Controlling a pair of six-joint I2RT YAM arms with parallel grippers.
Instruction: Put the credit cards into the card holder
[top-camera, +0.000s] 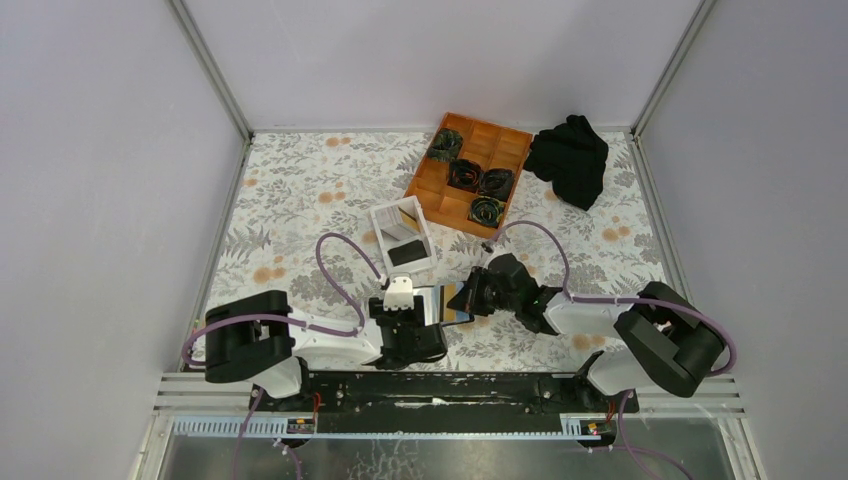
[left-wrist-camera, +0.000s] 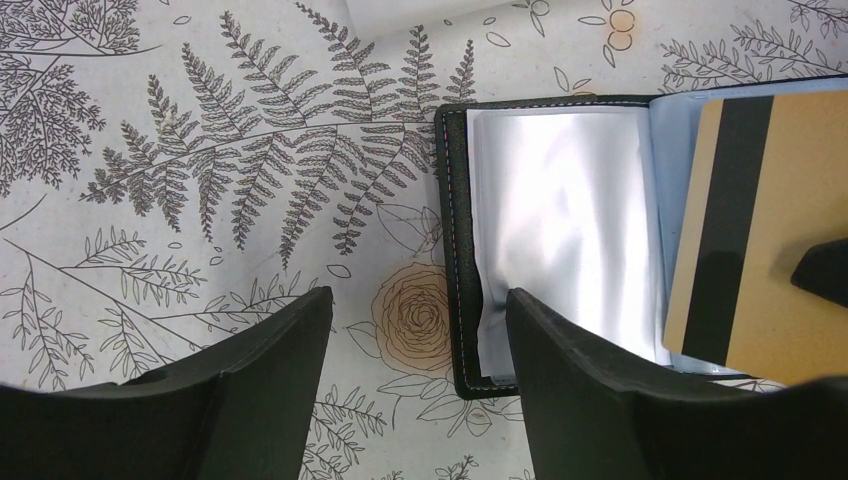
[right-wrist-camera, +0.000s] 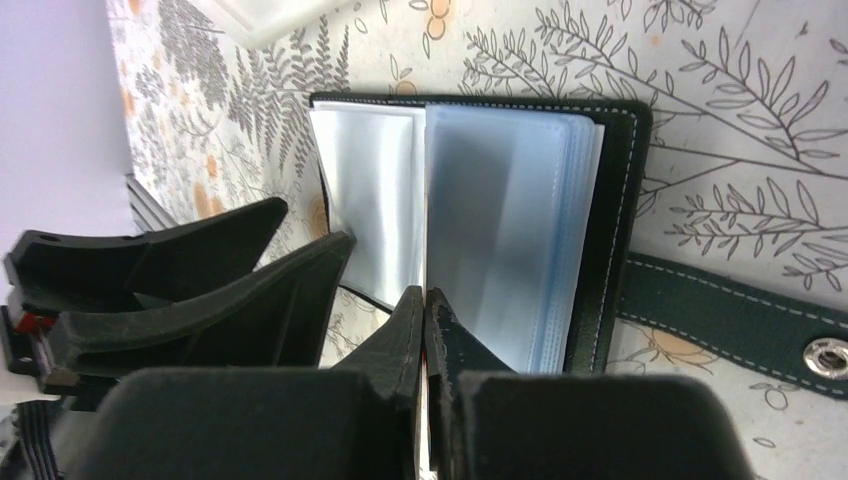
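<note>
An open black card holder lies on the floral surface, with white sleeves and blue sleeves. A gold card with a black stripe is over the blue side, held edge-on in my right gripper, which is shut on it. My left gripper stands open at the holder's left edge, one finger over the white sleeve, with nothing between its fingertips but surface and holder edge below.
A white tray with cards sits behind the holder. An orange compartment box with coiled cables and a black cloth lie farther back.
</note>
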